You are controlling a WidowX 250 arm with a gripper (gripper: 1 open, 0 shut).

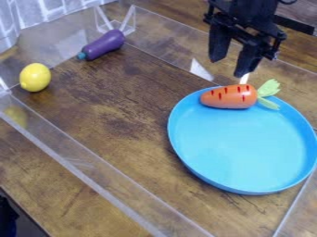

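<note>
A toy carrot (229, 96), orange with dark marks and a pale green top, lies on the upper part of a round blue plate (242, 148). Above it, at the top right of the camera view, hangs my black gripper (228, 52), clear of the carrot. Its fingers point down, and whether anything is between them is hard to make out, though the carrot is wholly visible below.
A purple eggplant (102, 44) lies at the upper left, and a yellow lemon (36, 78) at the left. The middle and lower left of the wooden table (99, 130) are clear.
</note>
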